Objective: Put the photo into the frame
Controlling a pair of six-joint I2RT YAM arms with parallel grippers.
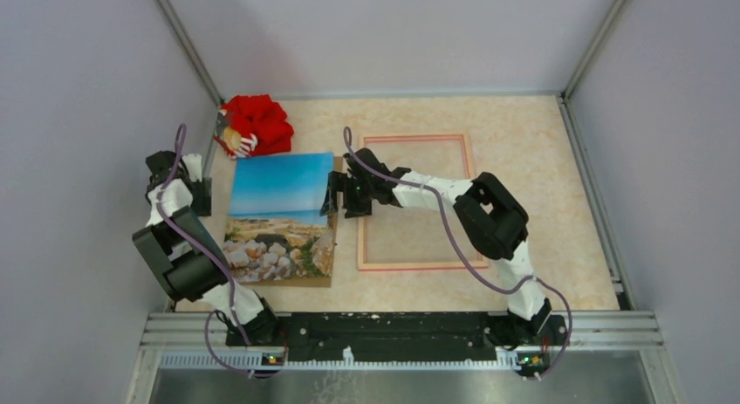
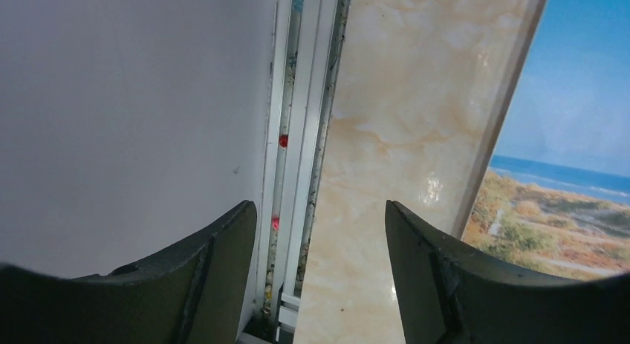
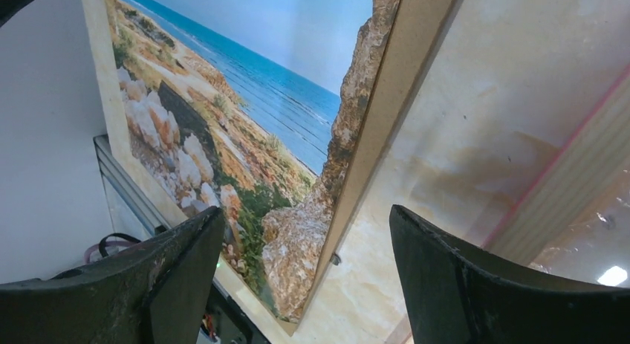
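Note:
The beach photo [image 1: 275, 238], on a brown board, lies flat on the left of the table, beside the empty wooden frame [image 1: 422, 266]. My left gripper hangs just off the photo's left edge; in its wrist view the fingers are apart over bare table and rail, nothing between them. My right gripper is above the photo's right edge, between photo and frame; its fingers are apart around the view of the board's edge [image 3: 382, 121], apparently not gripping it.
A red cloth [image 1: 266, 120] with a figure on it lies at the back left, just behind the photo. Walls enclose the table on the left, back and right. Bare table is free at the far right [image 1: 558, 212].

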